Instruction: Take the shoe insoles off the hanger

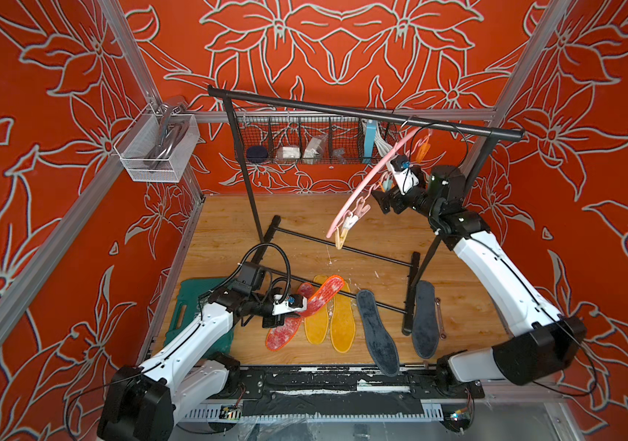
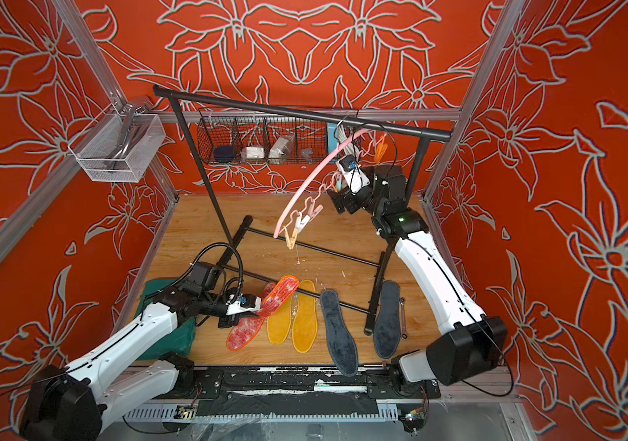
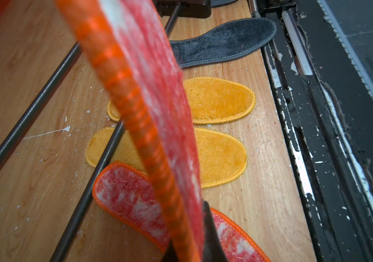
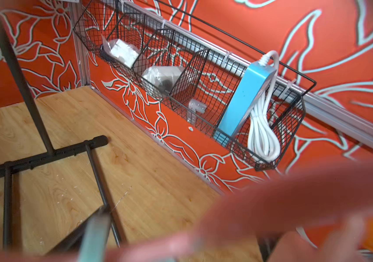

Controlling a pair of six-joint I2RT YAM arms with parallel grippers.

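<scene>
A pink hanger (image 1: 369, 183) with several clips hangs from the black rack, no insole visible on it. My right gripper (image 1: 386, 198) is beside the hanger; in the right wrist view pink plastic blurs across the foreground, and the gripper is open. My left gripper (image 1: 288, 310) is low at the front left, shut on a red insole (image 3: 160, 109) standing up close to its camera. Another red insole (image 1: 283, 334), two yellow insoles (image 3: 221, 157) and two dark grey insoles (image 1: 376, 330) lie on the wooden floor.
The rack's bottom bars (image 1: 339, 246) cross the floor over the insoles. A green board (image 1: 185, 316) lies at left. A wire basket (image 4: 182, 91) with a blue power strip hangs on the back wall. The middle rear floor (image 1: 299, 213) is clear.
</scene>
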